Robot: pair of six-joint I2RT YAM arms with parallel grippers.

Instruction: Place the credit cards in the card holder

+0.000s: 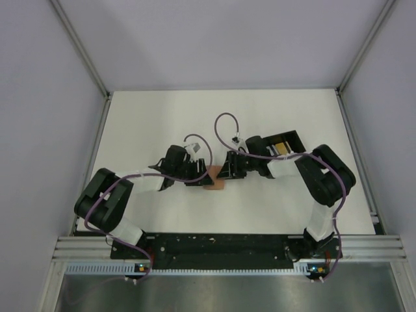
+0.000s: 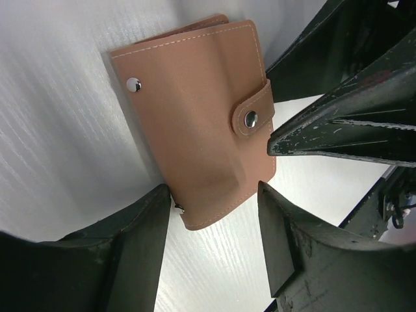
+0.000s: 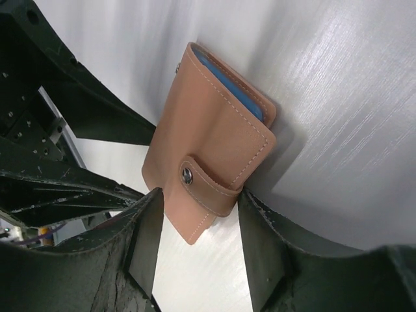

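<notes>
The brown leather card holder (image 1: 214, 184) lies folded over on the table between both grippers, with its strap (image 2: 252, 112) snapped down. A blue strip (image 3: 231, 84), likely a card, shows inside its edge in the right wrist view. My left gripper is open over the spine-side corner, one finger close against the rivet there. My right gripper stands open with its fingers either side of the strap corner. The gaps between fingers and leather are too small to judge for touch.
A black box (image 1: 296, 138) with yellowish items inside stands at the back right, behind the right arm. The two grippers' fingers are very close together across the holder. The table's back and left (image 1: 140, 123) are otherwise bare.
</notes>
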